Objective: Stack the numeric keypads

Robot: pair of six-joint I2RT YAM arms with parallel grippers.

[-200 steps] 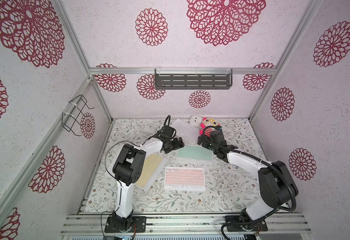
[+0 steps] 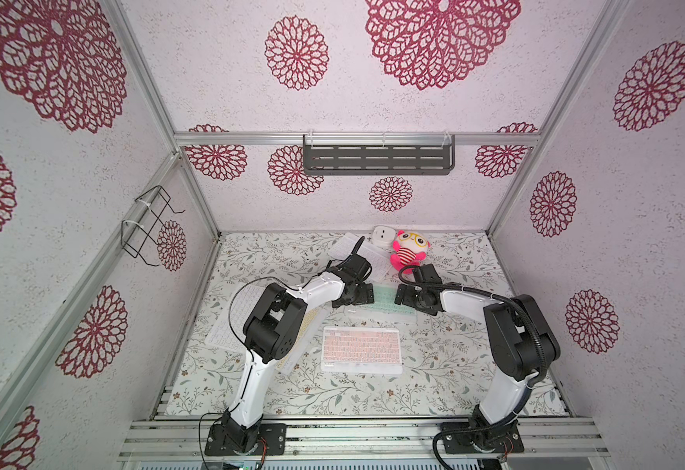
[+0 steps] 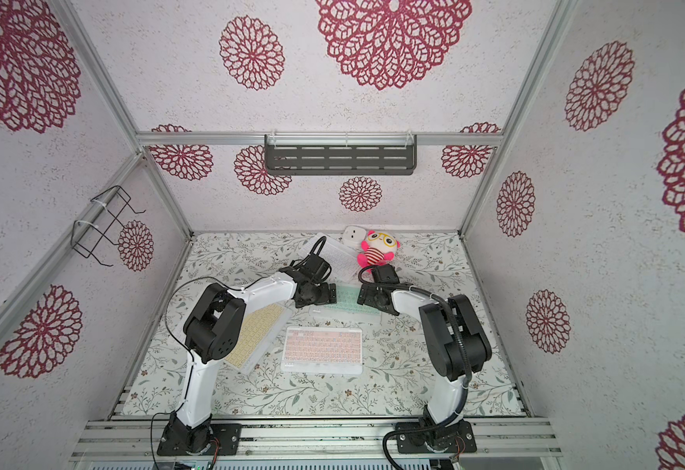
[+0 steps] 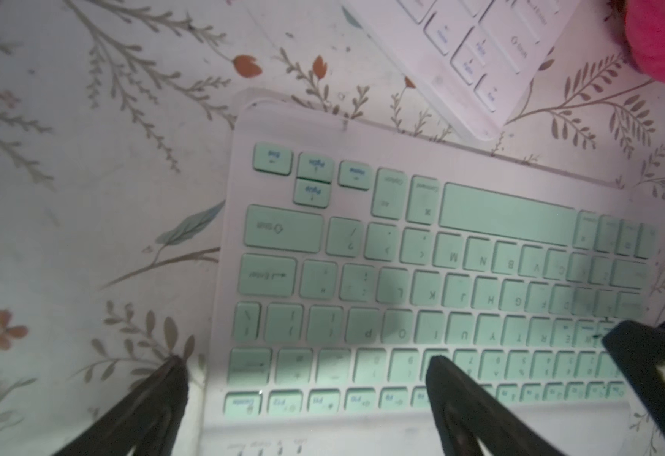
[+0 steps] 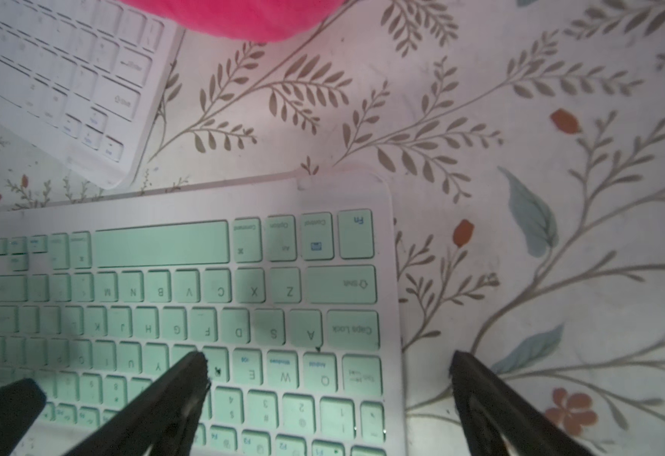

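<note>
A white keyboard with mint-green keys (image 2: 384, 296) lies flat mid-table, the ends partly covered by my grippers in the top views. Over its left end my left gripper is open, fingers straddling the keys in the left wrist view. My right gripper stands open over the opposite end, one finger above the keys, the other above the cloth. Nothing is between either pair of fingers. Nearer the front lies a pink-keyed keyboard (image 2: 361, 350). A yellow-keyed keyboard (image 3: 258, 337) is angled to the left, partly under the left arm.
Behind the green keyboard lies a white keyboard (image 5: 59, 83), with a pink plush toy (image 2: 410, 249) and a white round object (image 2: 383, 235) close by. Another pale keyboard (image 2: 229, 329) sits at far left. The front right of the table is clear.
Over the last second both grippers came over the green keyboard's two ends, the left one moving right and the right arm drawing in and away from the toy. The keyboards have not moved.
</note>
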